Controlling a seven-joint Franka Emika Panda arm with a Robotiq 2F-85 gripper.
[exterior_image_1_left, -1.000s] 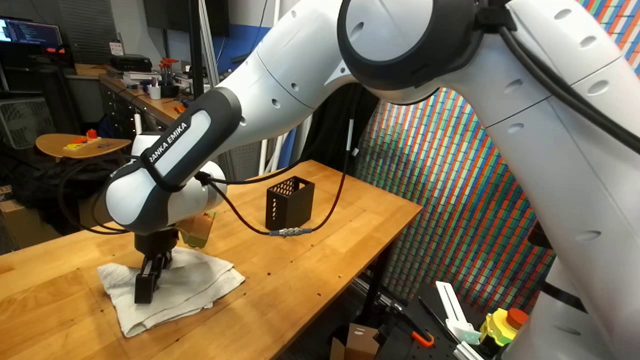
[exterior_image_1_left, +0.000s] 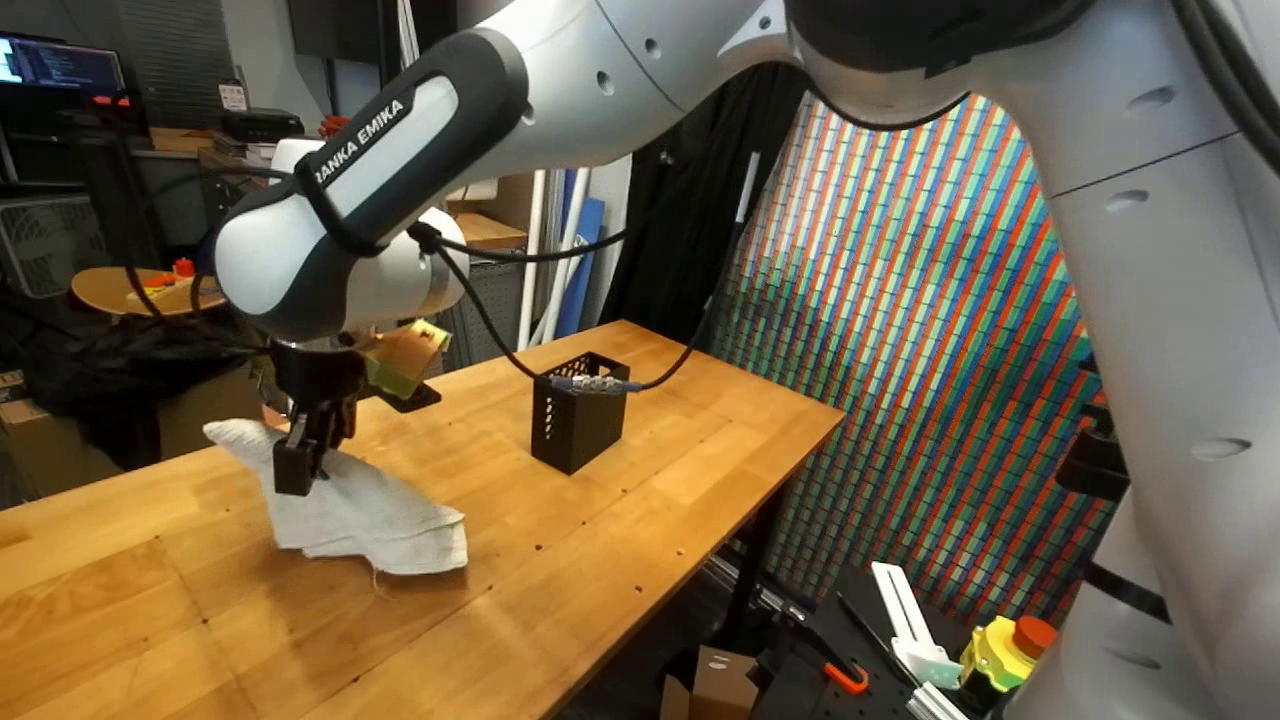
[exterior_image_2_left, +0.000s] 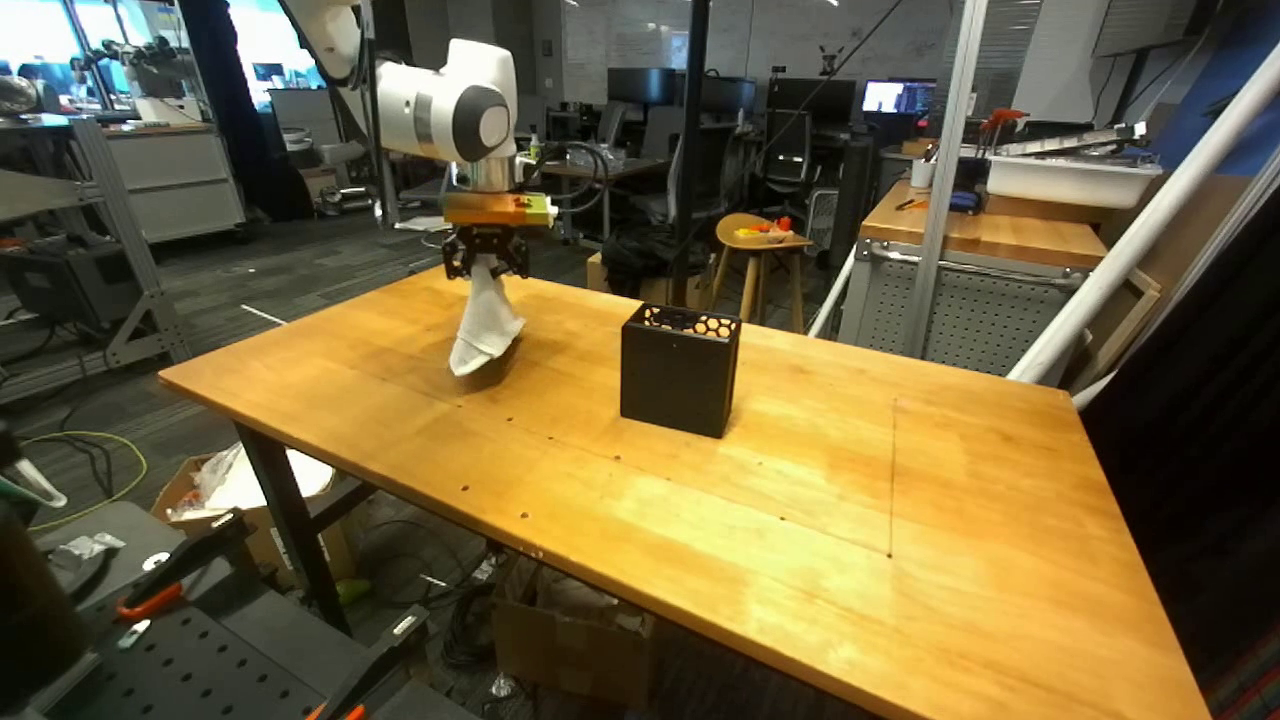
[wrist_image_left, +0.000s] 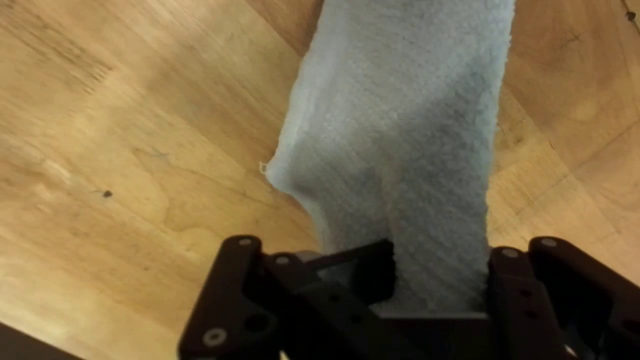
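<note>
A white cloth (exterior_image_1_left: 360, 510) hangs in folds from my gripper (exterior_image_1_left: 300, 470) above the left part of the wooden table. In exterior view 2 the cloth (exterior_image_2_left: 485, 322) widens downward from the gripper (exterior_image_2_left: 485, 258), its lower end at or just over the tabletop. Seen from the wrist, the cloth (wrist_image_left: 408, 138) runs up from between the dark fingers, and its bunched fabric hides where they meet. My gripper is shut on the cloth.
A black box (exterior_image_1_left: 582, 414) with an open top and hexagonal holes stands on the wooden table (exterior_image_2_left: 840, 480). Around the box and towards the table's near side in exterior view 2 the surface is clear. A cable (exterior_image_1_left: 486, 318) loops from the arm.
A second ago the cloth lay spread flat on the table with my gripper down at it. Now the gripper is higher, and the cloth is lifted and draped beneath it.
</note>
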